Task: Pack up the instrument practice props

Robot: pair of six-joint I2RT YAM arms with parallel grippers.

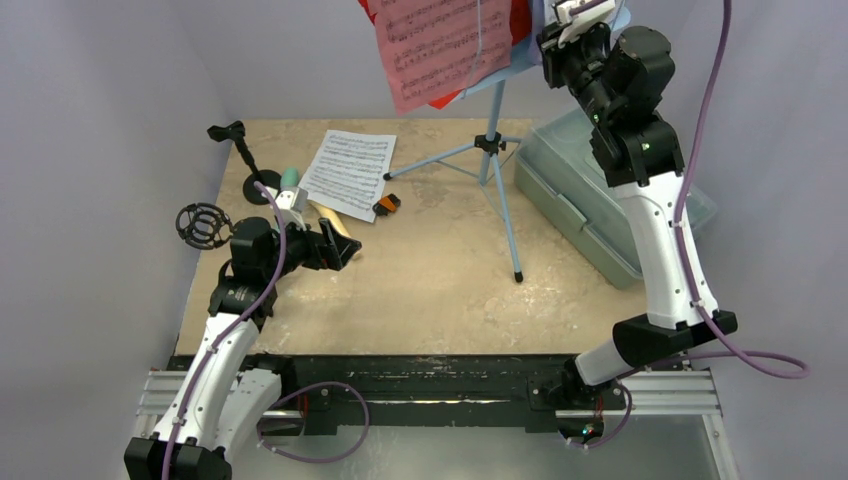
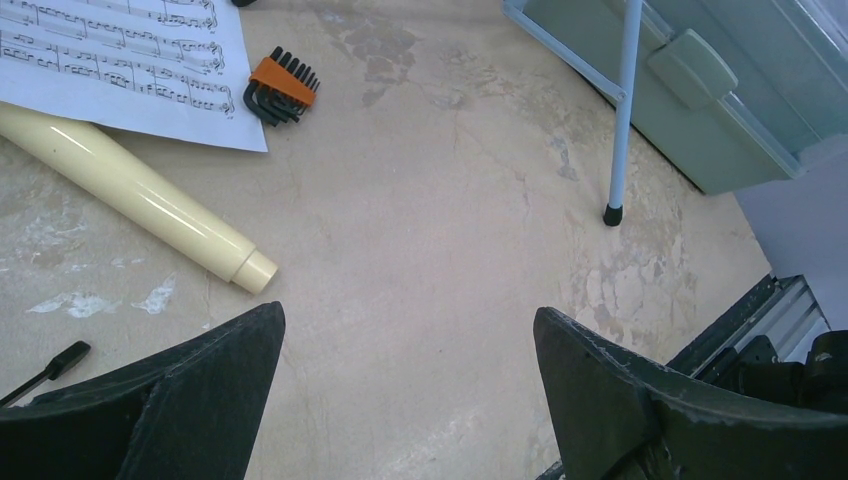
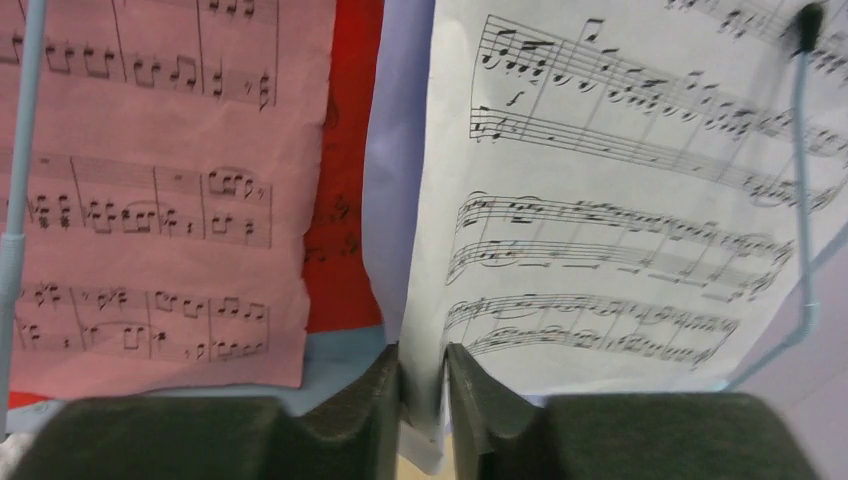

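Observation:
White sheet music (image 3: 620, 190) leans on the light-blue music stand (image 1: 492, 115). Its bent left edge runs between the fingertips of my right gripper, which stand close together at either side of the paper; whether they pinch it is unclear. Pink sheet music (image 1: 440, 50) hangs beside it over a red one (image 3: 345, 250). My left gripper (image 1: 345, 245) is open and empty above the table. Below it lie a cream tube (image 2: 150, 200), an orange-and-black clip-like piece (image 2: 281, 86) and another music sheet (image 2: 120, 60).
A grey-green lidded box (image 1: 585, 205) stands at the right behind the stand's leg. A black small stand (image 1: 262, 187) and a round black frame (image 1: 203, 226) are at the left. The table's front middle (image 1: 430, 310) is clear.

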